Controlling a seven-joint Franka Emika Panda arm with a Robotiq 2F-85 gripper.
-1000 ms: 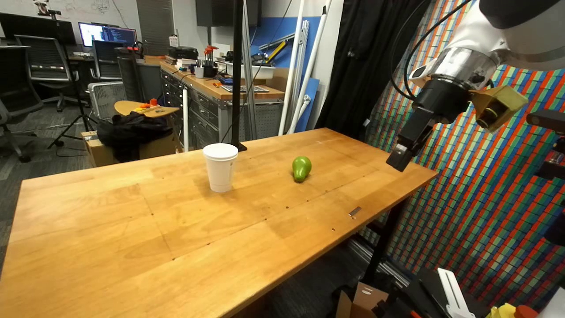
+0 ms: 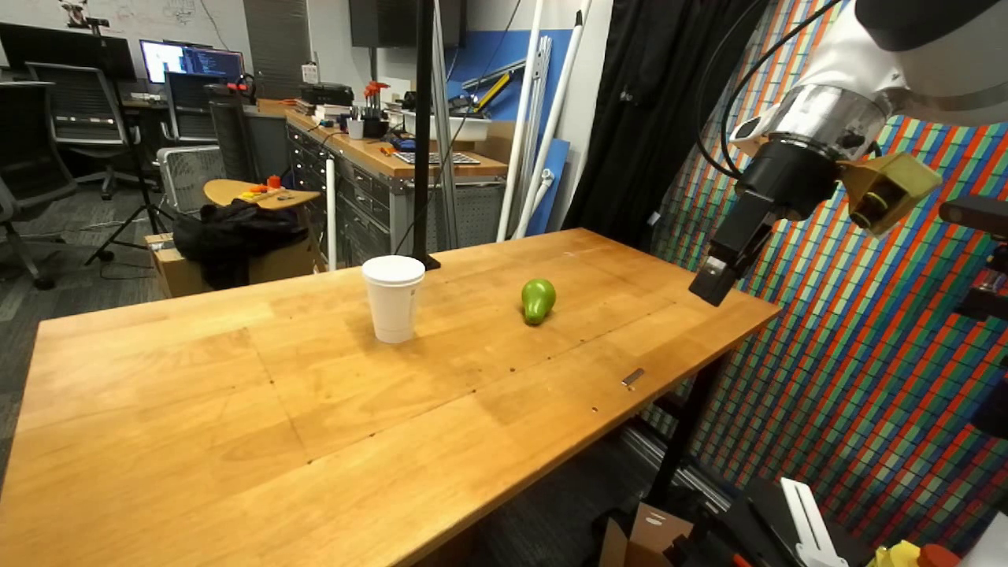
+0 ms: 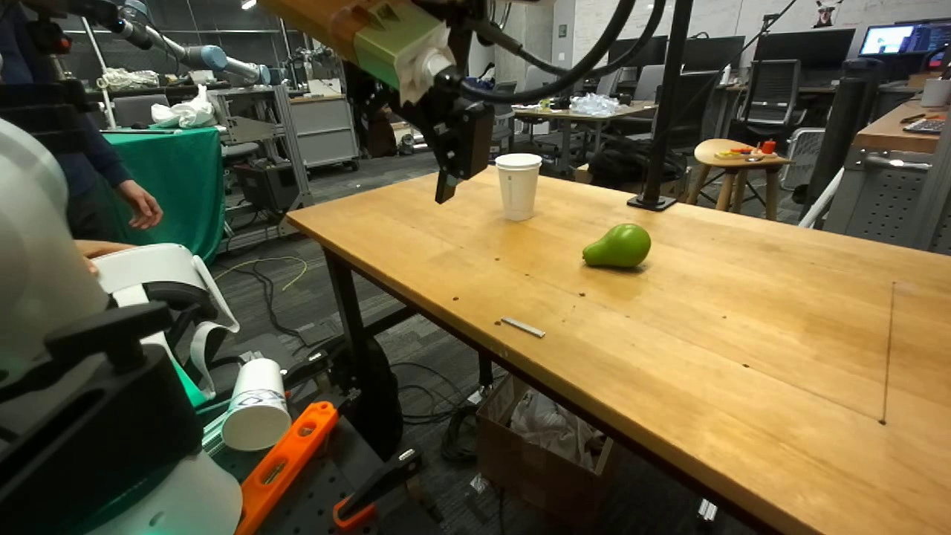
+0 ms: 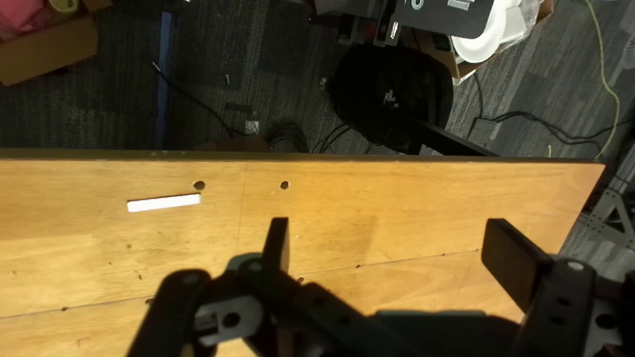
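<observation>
On the wooden table (image 2: 283, 406) a white lidded cup (image 2: 391, 301) stands upright, and a green pear (image 2: 538, 302) lies on its side apart from it. The second exterior view shows the pear (image 3: 617, 247) nearer that camera than the cup (image 3: 518, 187). My gripper hangs above the table near its right-hand end, well clear of both. In the wrist view its two fingers are spread wide, with only bare table seen between them. Neither cup nor pear appears in that view.
A short metal strip (image 4: 163, 203) lies near the table edge. A black post (image 3: 661, 116) rises at the table's far side. Most of the tabletop is bare. Boxes and a backpack (image 4: 390, 95) are on the floor below the edge.
</observation>
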